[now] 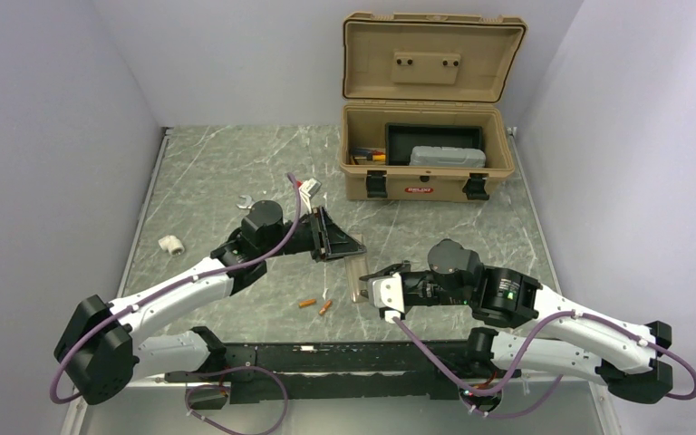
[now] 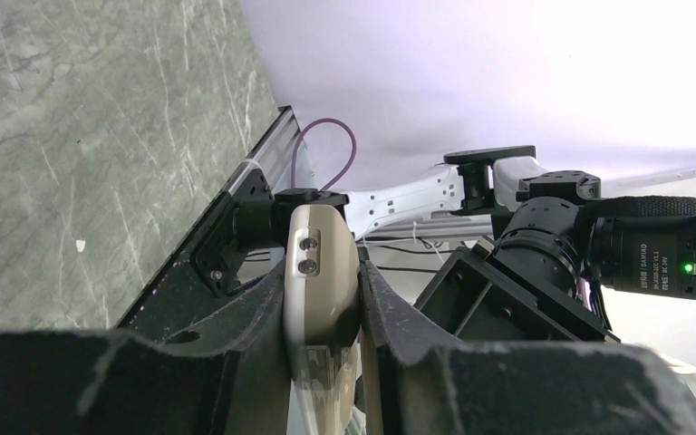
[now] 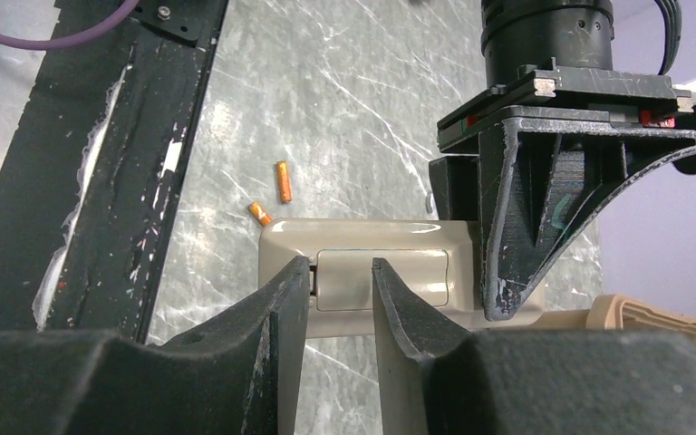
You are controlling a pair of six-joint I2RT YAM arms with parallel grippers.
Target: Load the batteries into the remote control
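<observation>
A beige remote control (image 1: 357,276) is raised between my arms, my left gripper (image 1: 344,243) shut on one end of it (image 2: 319,281). In the right wrist view its back (image 3: 381,231) faces me, showing the rectangular battery cover. My right gripper is part open, its fingertips over that cover, one by the cover's end with a small dark slot. Whether the fingertips touch cannot be told. Two orange batteries lie on the table, one (image 1: 307,303) left of the other (image 1: 325,307).
An open tan toolbox (image 1: 429,188) stands at the back right. A wrench (image 1: 244,201), a white fitting (image 1: 170,245) and a small object (image 1: 312,187) lie on the marble table. The black front edge (image 1: 281,355) is close below the batteries.
</observation>
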